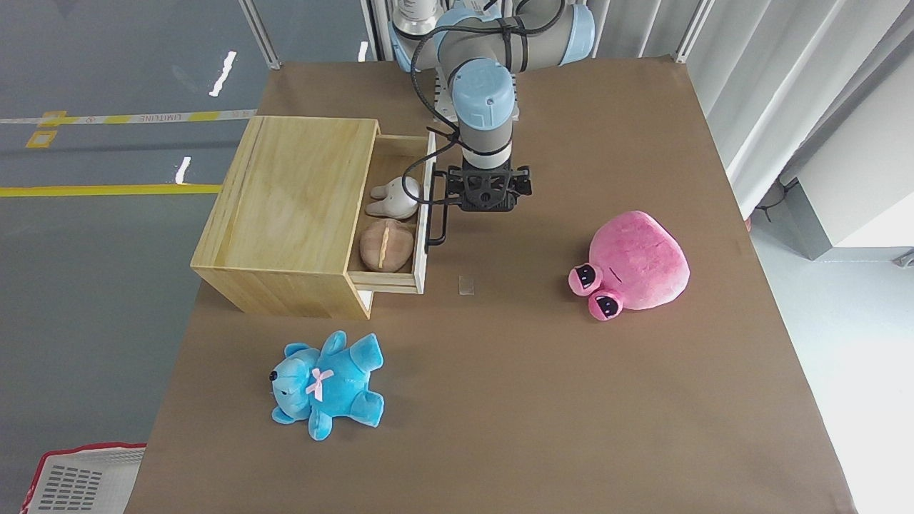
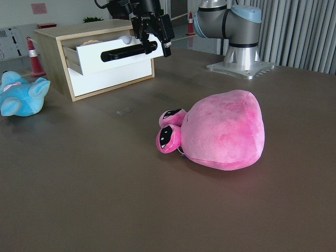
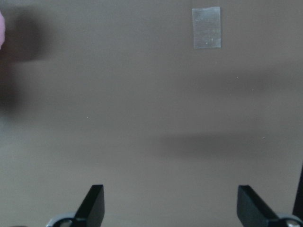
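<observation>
The gripper (image 1: pixel 484 193) hangs just outside the open drawer's front, beside its black handle (image 1: pixel 438 235); in the wrist view its two fingers stand wide apart over bare table, nothing between them. The drawer (image 1: pixel 385 281) of the wooden cabinet (image 1: pixel 291 197) holds a white plush (image 1: pixel 394 200) and a tan ball-shaped item (image 1: pixel 385 247). A pink plush (image 1: pixel 638 261) lies on the right of the table; a blue bear (image 1: pixel 334 385) lies on its side or back in the front left.
The brown table (image 1: pixel 557 411) is clear in the middle and front right. A small clear patch (image 3: pixel 206 27) is on the tabletop. A white basket (image 1: pixel 81 480) stands off the table at the lower left.
</observation>
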